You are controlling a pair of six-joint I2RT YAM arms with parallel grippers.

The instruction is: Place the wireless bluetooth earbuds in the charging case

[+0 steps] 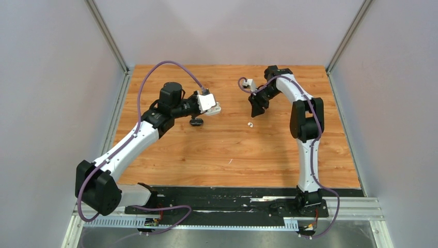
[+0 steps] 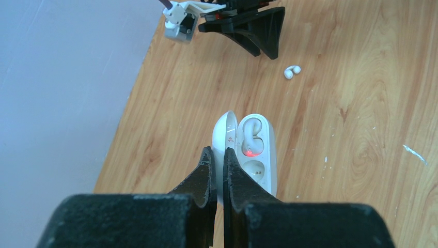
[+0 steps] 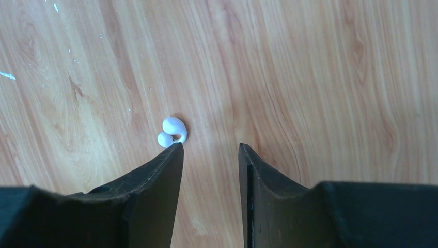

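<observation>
The white charging case has its lid up, and my left gripper is shut with the thin lid between its fingers. One earbud sits in the case's upper slot beside a small red light; the lower round slot is empty. From above, the case shows only partly beneath the left wrist camera. The other white earbud lies on the table, just beyond the left fingertip of my right gripper. That gripper stands part open, with bare wood between its fingers.
A dark rounded part of the left gripper shows at its front side. Small white marks, one a short streak, are on the wooden table. The table's front half is free. Walls border the sides and back.
</observation>
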